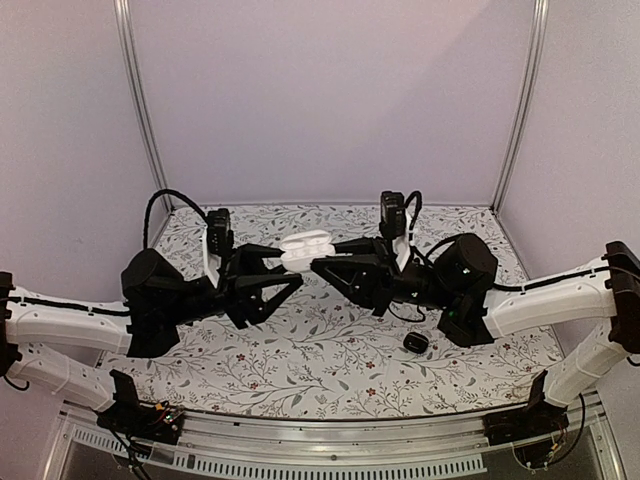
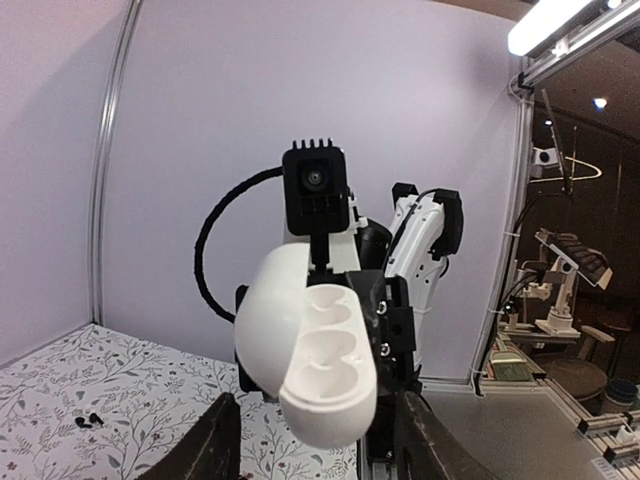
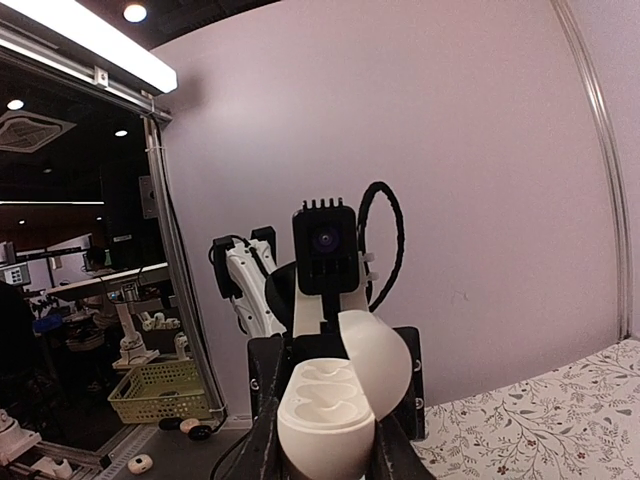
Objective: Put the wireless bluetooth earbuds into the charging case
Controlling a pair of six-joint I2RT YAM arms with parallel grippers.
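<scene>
The white charging case (image 1: 305, 245), lid raised, is held up between both arms; its empty-looking wells show in the left wrist view (image 2: 328, 390) and the right wrist view (image 3: 325, 420). My right gripper (image 1: 325, 258) is shut on it. My left gripper (image 1: 285, 268) stands open at the case's left side, its fingertips close to it; in the left wrist view they sit below and either side of the case. A small black object (image 1: 416, 342), possibly the earbuds' holder, lies on the table below the right arm.
The patterned table (image 1: 300, 370) is mostly clear around and beneath the two arms. Pale walls enclose the back and sides.
</scene>
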